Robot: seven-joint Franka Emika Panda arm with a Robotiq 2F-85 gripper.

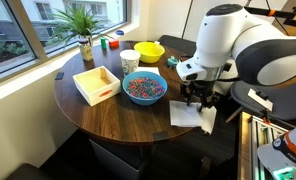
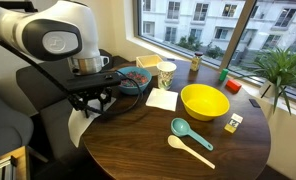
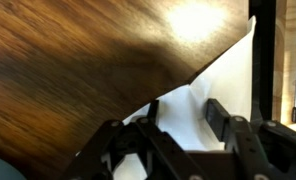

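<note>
A white cloth or paper sheet (image 1: 183, 114) lies at the table's edge, its right part hanging over. In exterior view 2, its hanging part (image 2: 78, 125) shows below the arm. My gripper is low over the sheet, with its two dark fingertips apart. White material (image 3: 228, 82) rises in a fold between and around them in the wrist view. Whether both fingers press on that fold cannot be told. Seen from exterior view 1, the gripper (image 1: 196, 101) is right at the sheet, its fingertips partly hidden.
Close to the arm stands a blue bowl (image 1: 144, 88) of small coloured pieces. Around it are a wooden box (image 1: 96, 85), a patterned cup (image 2: 166, 74) and a yellow bowl (image 2: 204, 102). A teal spoon (image 2: 191, 133) and a wooden spoon (image 2: 190, 150) lie on open tabletop.
</note>
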